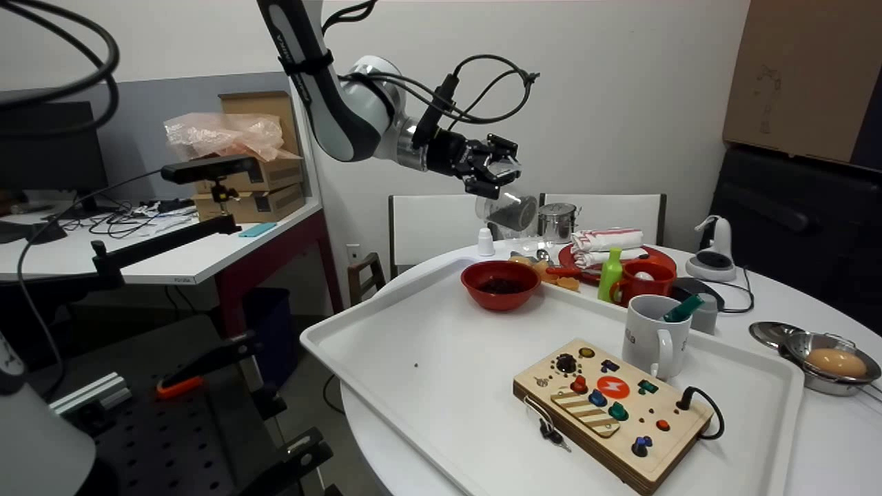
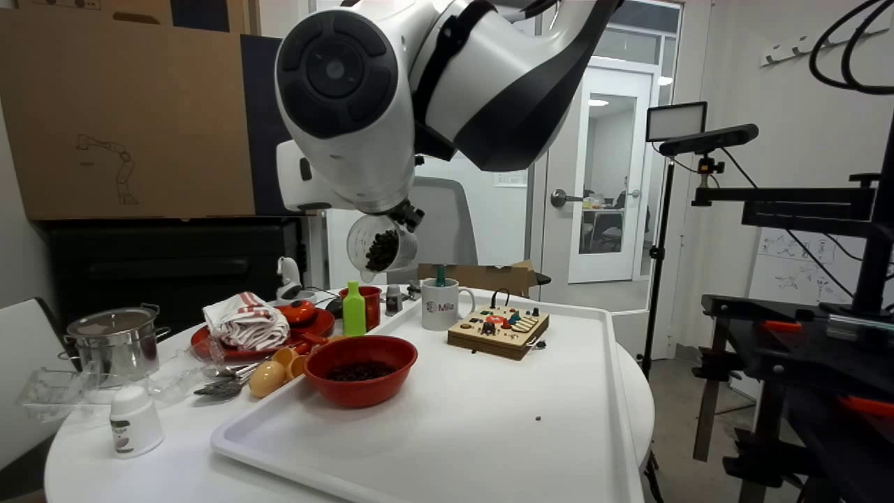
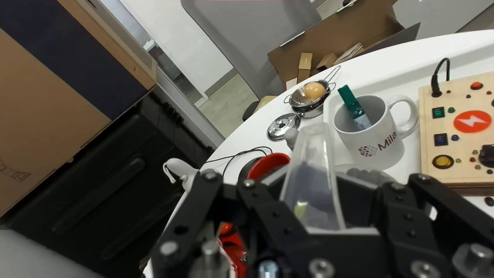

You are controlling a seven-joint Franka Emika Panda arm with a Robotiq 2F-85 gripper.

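Note:
My gripper (image 1: 500, 168) is shut on the handle of a clear plastic cup (image 1: 514, 211), held in the air above the far edge of the tray. The cup (image 2: 383, 244) is tipped sideways, with dark beans inside. In the wrist view, its clear handle (image 3: 311, 178) shows between the fingers. On the tray below stands a red bowl (image 1: 500, 285) with dark beans (image 2: 360, 370) in its bottom. In exterior view 2 the arm hides most of the gripper.
The white tray (image 1: 397, 364) also carries a white mug (image 1: 657, 331) with a green marker and a wooden switch board (image 1: 612, 405). A green bottle (image 2: 353, 310), a red plate with a towel (image 2: 247, 323) and a steel pot (image 2: 117, 344) stand behind it. The tray's front left is mostly clear.

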